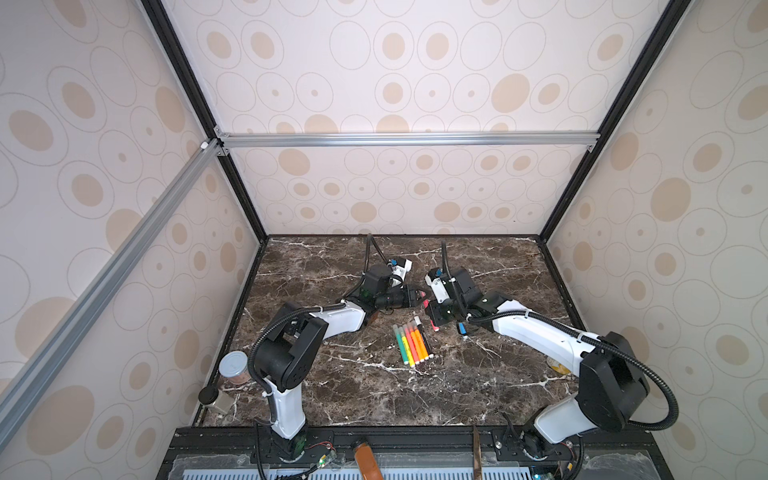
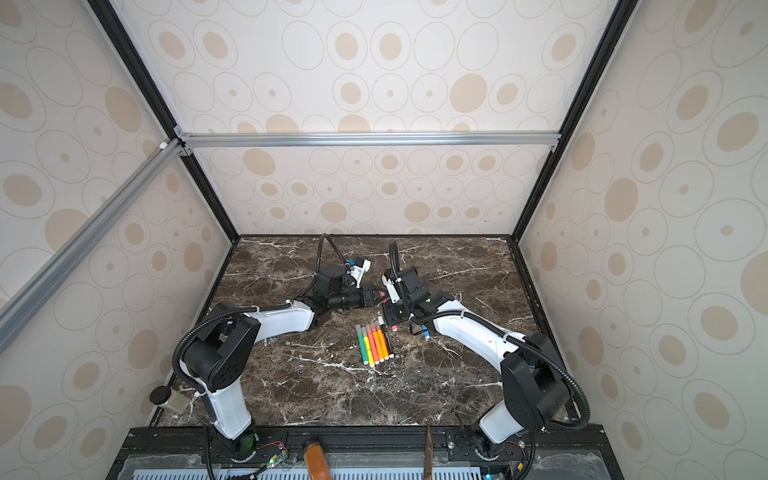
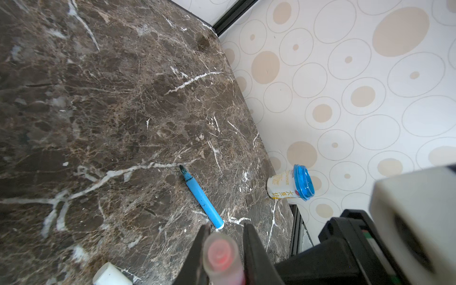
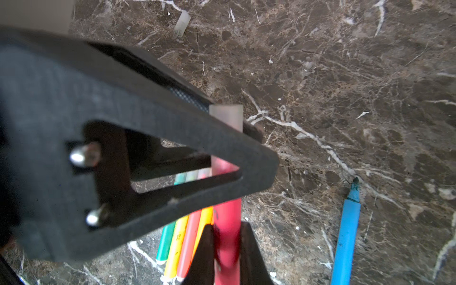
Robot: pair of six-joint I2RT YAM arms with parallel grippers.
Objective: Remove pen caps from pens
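My right gripper is shut on a pink pen (image 4: pixel 228 213) around its body. A translucent cap (image 4: pixel 226 116) covers the pen's far end. My left gripper is shut on that capped end; in the right wrist view its dark finger (image 4: pixel 142 114) crosses in front of it. The cap's end (image 3: pixel 220 256) faces the left wrist camera, pale with pink inside, so cap and pen appear joined. A blue pen (image 3: pixel 204 201) lies with its dark tip bare. Several coloured pens (image 1: pixel 413 344) lie side by side in front of the grippers.
A loose translucent cap lies on the marble table, and a white cylindrical piece (image 3: pixel 111 276) shows at the left wrist view's bottom edge. A blue-lidded jar (image 3: pixel 289 183) stands by the wall. The table's back area is otherwise clear.
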